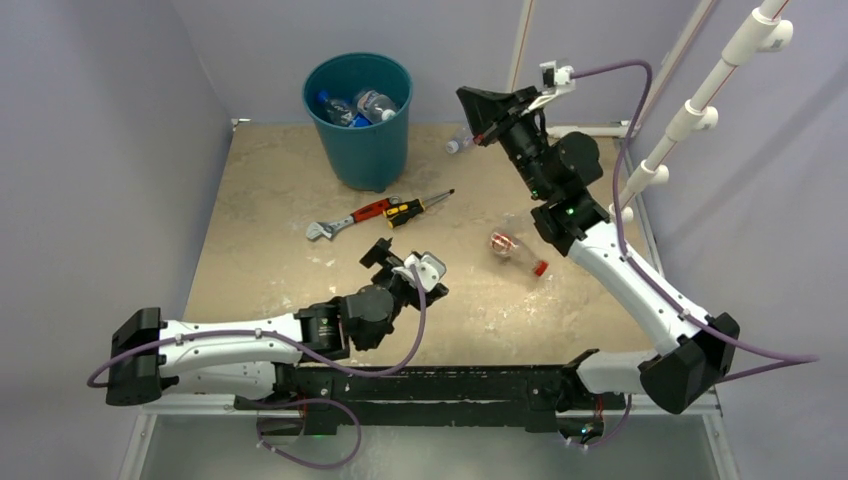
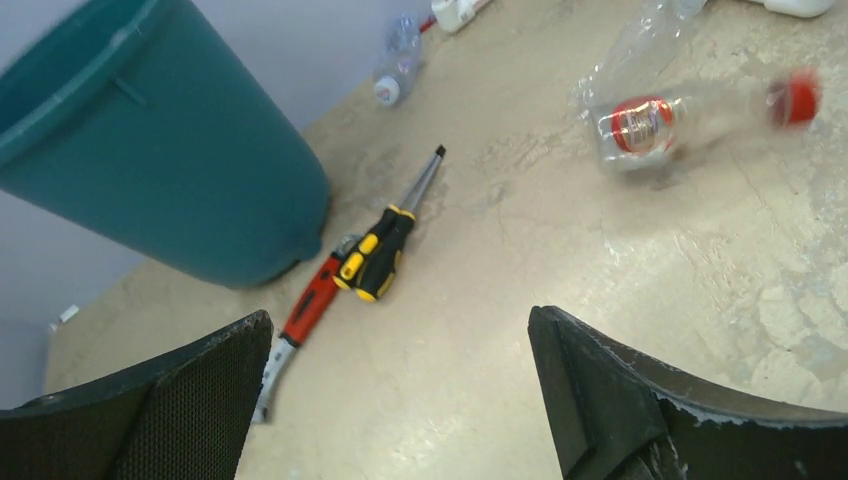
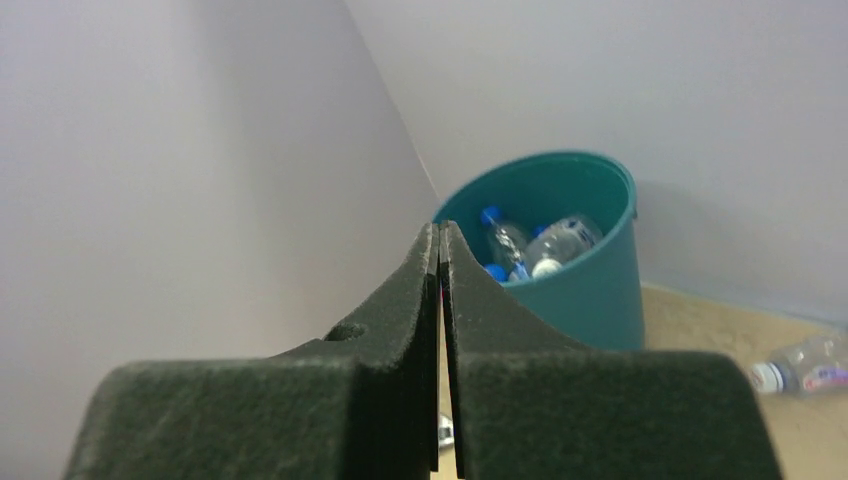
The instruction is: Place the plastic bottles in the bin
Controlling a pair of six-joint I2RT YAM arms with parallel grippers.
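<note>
A teal bin (image 1: 355, 155) holding several plastic bottles stands at the back. A clear red-capped bottle (image 1: 515, 250) lies on the table right of centre, with crumpled clear plastic (image 2: 630, 55) beside it in the left wrist view. A smaller bottle (image 1: 460, 141) lies right of the bin. My left gripper is open and empty, low over the front-centre table. My right gripper is shut, nothing showing between its fingers, raised at the back right and pointing toward the bin.
An adjustable wrench (image 1: 340, 222) and yellow-black screwdrivers (image 1: 405, 210) lie in front of the bin. White pipes (image 1: 690, 120) run along the right side. The front-centre and left table areas are mostly bare.
</note>
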